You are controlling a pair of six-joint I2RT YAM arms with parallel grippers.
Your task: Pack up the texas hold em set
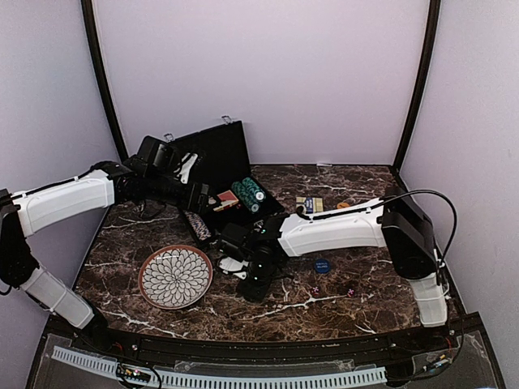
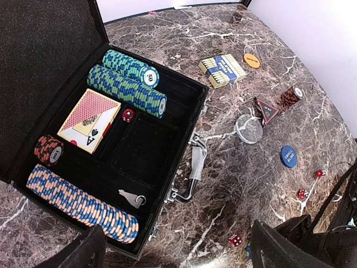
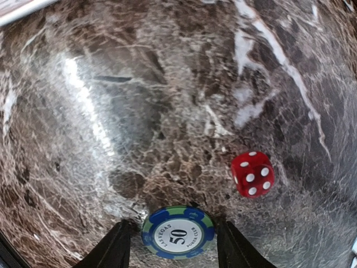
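The black case lies open with chip rows, a card deck, a red die and a key inside. My left gripper hangs open over the case's near side, nothing between its fingers. A blue-green 50 chip is flat on the marble table, my right gripper at its sides, one fingertip left of it and the other right. A narrow gap seems to show around the chip, so the fingers look part open. Just beyond it sits a red die.
A patterned plate stands at the front left. To the right of the case lie a box of sticks, an orange disc, a clear disc, an orange-black chip stack, a blue small blind disc and loose dice.
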